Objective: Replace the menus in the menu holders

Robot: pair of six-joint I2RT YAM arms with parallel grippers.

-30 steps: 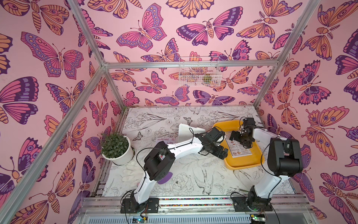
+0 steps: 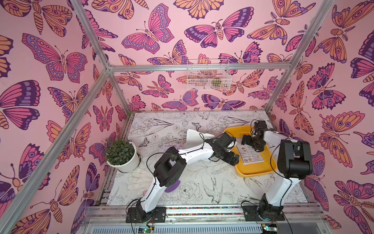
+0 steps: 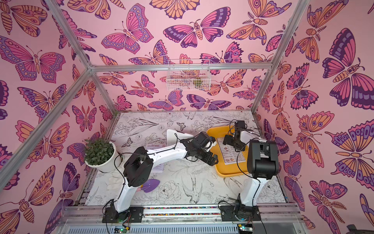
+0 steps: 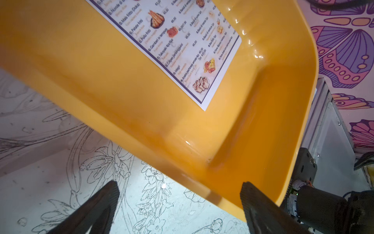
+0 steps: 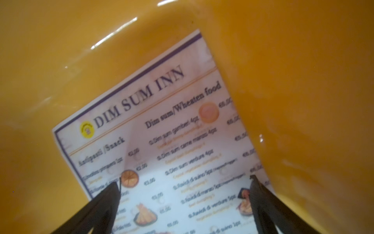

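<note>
A printed "DIM SUM INN" menu lies flat in the yellow tray on the table's right side. My right gripper hangs over the menu's upper half, fingers apart and no item held. At the tray's left rim, my left gripper is open and empty; one of its fingers overlaps the rim in the left wrist view. Behind the left arm stands a white panel, possibly a menu holder, partly hidden. A pale purple printed sheet shows behind that arm too, mostly covered.
A potted plant stands at the table's left edge. Nearer the front lies a purple flat object, partly behind the left arm in the top left view. The table's front middle and back left are clear.
Over the last second my right arm has shifted slightly toward the back, its gripper still over the menu. The left arm is nearly still.
</note>
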